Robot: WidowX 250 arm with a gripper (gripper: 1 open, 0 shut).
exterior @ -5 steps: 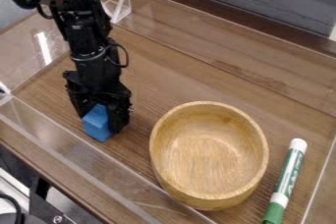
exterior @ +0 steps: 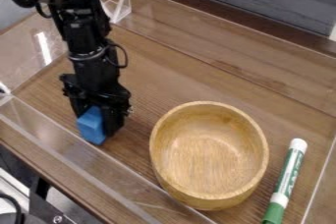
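My black gripper [exterior: 100, 112] is low at the left of the tabletop, its body reaching down from the upper left. It is shut on a small blue block [exterior: 92, 126], which sits at or just above the wood near the left front edge. The fingers partly hide the block.
A large empty wooden bowl [exterior: 207, 154] stands at the front right. A white and green marker [exterior: 288, 179] lies right of it. The middle and back of the wooden table [exterior: 223, 41] are clear. A pale edge strip runs along the left front.
The gripper and blue block have shifted very slightly; the block now shows a little more to the lower left of the fingers. The bowl and marker are unchanged.
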